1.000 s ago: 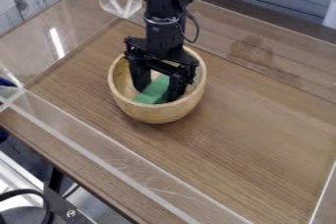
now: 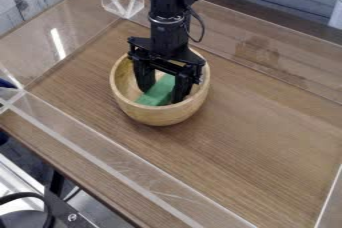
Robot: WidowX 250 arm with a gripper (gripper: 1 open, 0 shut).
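Observation:
A light wooden bowl (image 2: 160,111) sits near the middle of the table, with a green object (image 2: 156,95) inside it. My black gripper (image 2: 162,76) hangs from above into the bowl, its open fingers spread around and over the green object, which they partly hide. I cannot tell whether the fingers touch it.
The bare wooden table (image 2: 247,142) is clear to the right and front. A clear plastic piece stands at the back left. Black cables lie at the bottom left, beyond the table edge.
My gripper has shifted very slightly within the bowl; the green object remains in the bowl.

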